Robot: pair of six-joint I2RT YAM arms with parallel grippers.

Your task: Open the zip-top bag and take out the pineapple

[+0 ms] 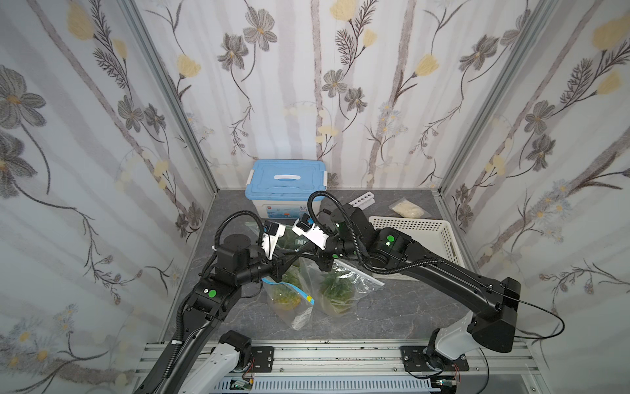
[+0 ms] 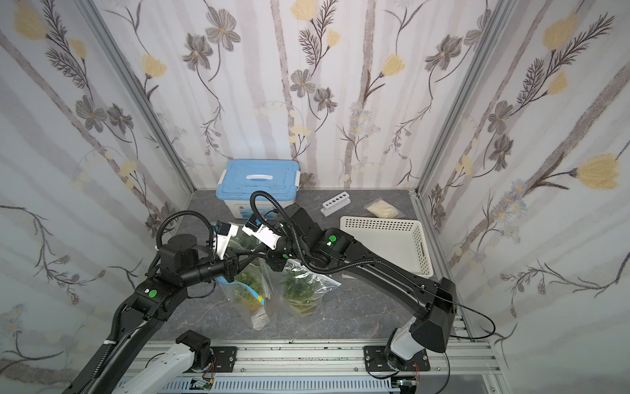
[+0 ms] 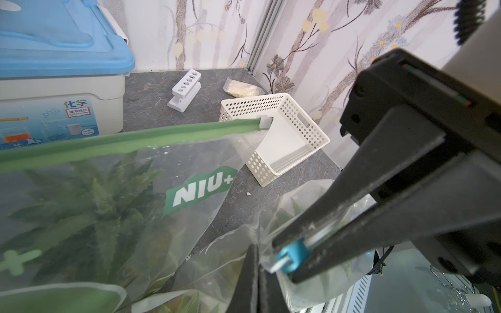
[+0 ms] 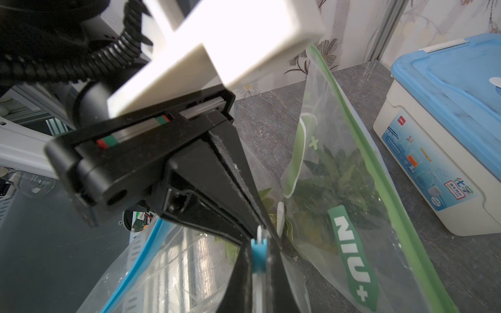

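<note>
Clear bags with leafy pineapples inside [image 1: 338, 289] lie on the counter; an upright green-topped NIU+ bag [image 4: 355, 250] stands behind the grippers. My right gripper is shut on a small blue zip slider [image 4: 258, 245] with white plastic at a bag's edge. My left gripper is shut, its tips meeting at the crumpled plastic beside that slider; whether film is between them is unclear. The two grippers almost touch over the middle of the counter, hiding part of the bags in both top views.
A blue-lidded box [image 1: 285, 177] stands at the back left, with a white rack [image 2: 336, 203], a small packet [image 2: 384, 208] and an empty white basket [image 2: 387, 236] to its right. Bare counter is free at the front right.
</note>
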